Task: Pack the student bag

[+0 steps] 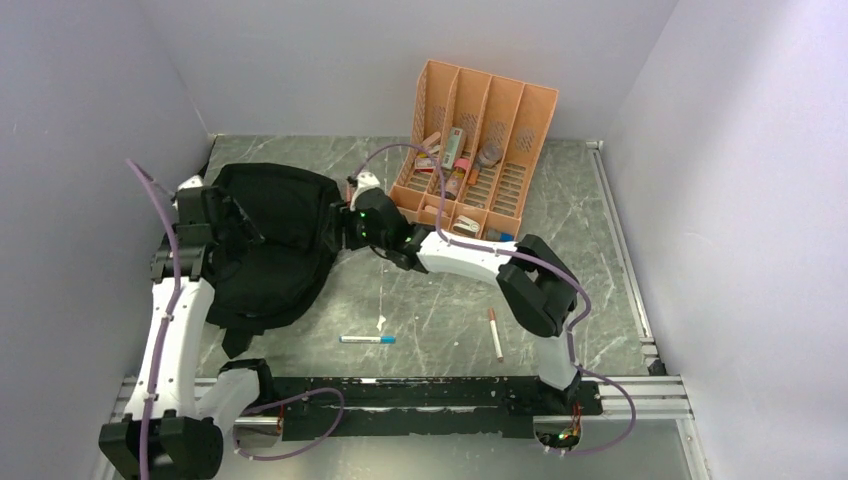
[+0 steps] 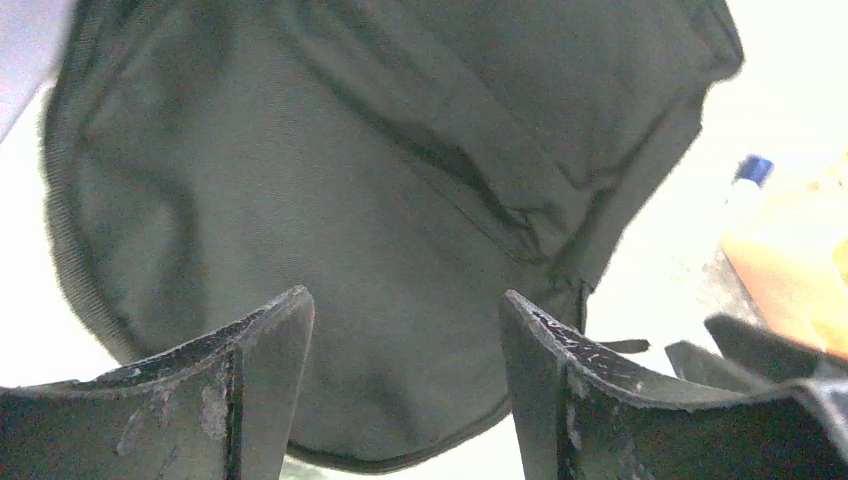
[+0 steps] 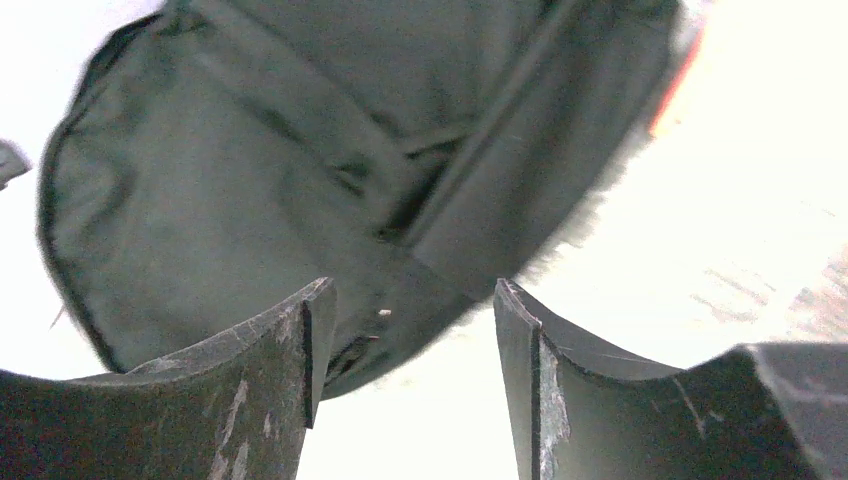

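Observation:
The black bag [image 1: 275, 275] lies on the left of the table, its fabric flap down so that no inside shows. My left gripper is over the bag's left part; in its wrist view the fingers stand apart with only bag fabric behind the gap. At the bag's right edge is my right gripper, open and empty, with the bag [image 3: 250, 200] below and ahead of it. Whether anything lies inside the bag is hidden.
An orange divided organizer [image 1: 525, 130] with several small items stands at the back. A blue-capped marker [image 1: 367, 340] lies at the front, a brown-capped one [image 1: 496, 335] further right. The table's right side is clear.

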